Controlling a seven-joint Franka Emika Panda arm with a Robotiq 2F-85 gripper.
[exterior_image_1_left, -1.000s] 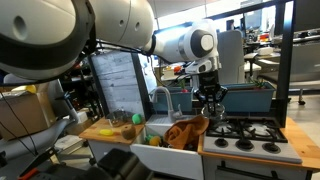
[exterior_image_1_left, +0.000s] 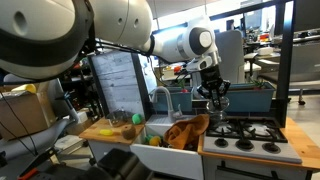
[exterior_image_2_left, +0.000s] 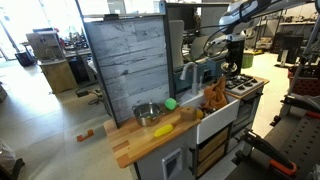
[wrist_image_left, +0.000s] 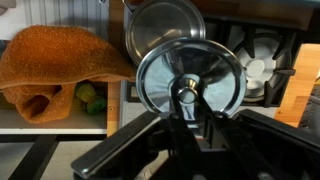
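A clear, round glass lid with a metal rim (wrist_image_left: 158, 92) is held by its central knob (wrist_image_left: 188, 95) in the wrist view. My gripper is shut on that knob. Partly covered by the lid in that view is a shiny metal pot (wrist_image_left: 165, 22), off toward the upper left. In exterior view 1 the lid (exterior_image_1_left: 219, 103) hangs under my gripper (exterior_image_1_left: 214, 94), near the left side of the stove. The pot is hard to make out there.
A black-grated stove (exterior_image_1_left: 250, 135) stands to the right. An orange towel (exterior_image_1_left: 187, 133) drapes by the white sink (exterior_image_1_left: 165, 160), with a faucet (exterior_image_1_left: 168, 98) behind. Farther left, the wooden counter (exterior_image_2_left: 140, 145) carries a bowl (exterior_image_2_left: 147, 112) and a yellow item (exterior_image_2_left: 163, 130).
Over the last second my gripper appears to have risen slightly with the lid. The towel, sink and stove look unmoved.
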